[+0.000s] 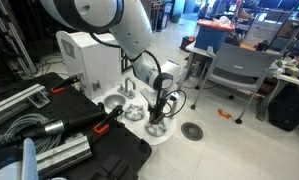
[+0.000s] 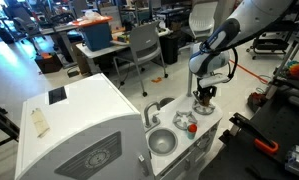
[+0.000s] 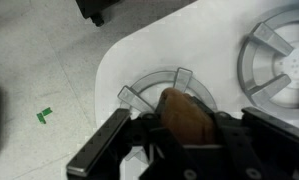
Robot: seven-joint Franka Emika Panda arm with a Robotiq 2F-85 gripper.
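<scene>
My gripper is shut on a brown object (image 3: pixel 187 118), which shows between the dark fingers in the wrist view. Its lower part and exact kind are hidden. Beneath it lies a round grey burner (image 3: pixel 157 82) on the white countertop (image 3: pixel 124 62) of a toy kitchen. A second burner (image 3: pixel 281 72) is at the right of the wrist view. In exterior view 2 the gripper (image 2: pixel 203 99) is low over the far burner. Whether the brown object touches the burner, I cannot tell.
A small red item (image 2: pixel 192 128) stands by the nearer burner (image 2: pixel 185 119). The sink (image 2: pixel 163 141) with its faucet lies beside it. A black table (image 1: pixel 124 150) borders the toy kitchen, and open floor (image 1: pixel 224 140) lies on the other side.
</scene>
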